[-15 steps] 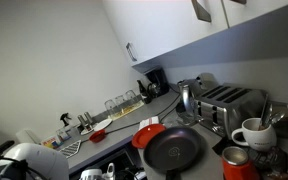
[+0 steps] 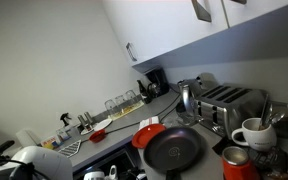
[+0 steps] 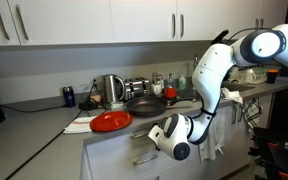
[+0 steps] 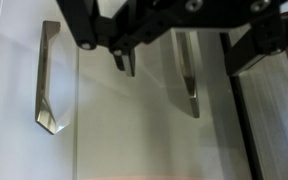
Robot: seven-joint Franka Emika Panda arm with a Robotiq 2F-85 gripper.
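Note:
In the wrist view my gripper stands open in front of pale drawer fronts. A metal bar handle [image 4: 188,85] shows in the gap between its dark fingers; whether they touch it I cannot tell. Off to the left is a second metal handle [image 4: 44,85]. Exterior view 2 has the white arm [image 3: 179,130] low before the white drawers, its end close to an upper drawer handle [image 3: 140,133]. A lower handle [image 3: 145,158] is below that. The fingers are hard to make out in both exterior views.
On the counter above sit a black frying pan [image 2: 172,148], a red plate [image 3: 110,121] and a toaster [image 2: 224,106]. A white mug [image 2: 254,134] and a red can [image 2: 238,163] stand near the right side of exterior view 1. White cupboards [image 3: 84,22] hang overhead.
The arm at the lower left of exterior view 1 has shifted slightly since a second ago. The pan, plate and other counter items have stayed in place.

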